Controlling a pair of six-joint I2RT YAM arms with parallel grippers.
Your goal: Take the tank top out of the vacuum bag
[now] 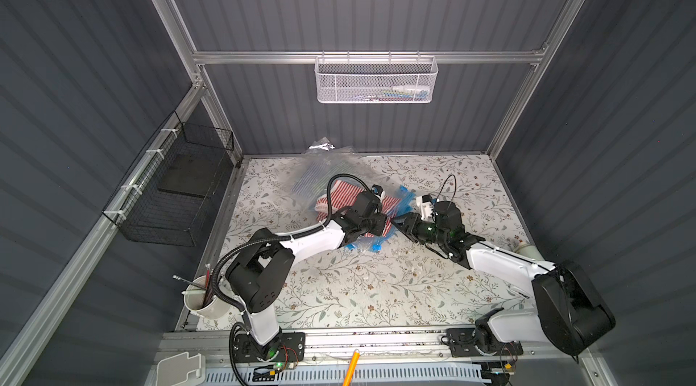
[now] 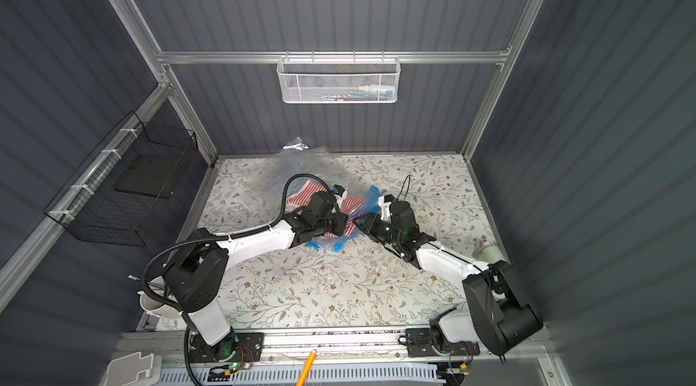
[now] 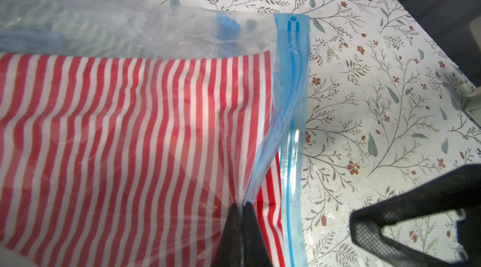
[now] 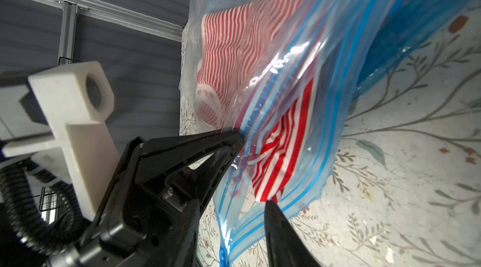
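Note:
The red-and-white striped tank top [image 3: 125, 146] lies inside the clear vacuum bag [image 3: 165, 26], whose blue zip edge [image 3: 292, 66] runs along its mouth. My left gripper is shut on a pinch of the bag's film at the mouth, gathering the film into folds. In the right wrist view the striped cloth [image 4: 283, 151] shows through the parted mouth between two zip strips. My right gripper stands part open at the mouth's near end, its fingertips apart with bag film running between them. Whether it touches the film cannot be told.
A greenish striped garment shows through the film at the bag's far part [image 1: 326, 175]. A cup with pens [image 1: 205, 299] stands at the front left, and a white mesh basket [image 1: 377, 85] hangs on the back wall. Floral tabletop [image 1: 377, 284] in front is otherwise clear.

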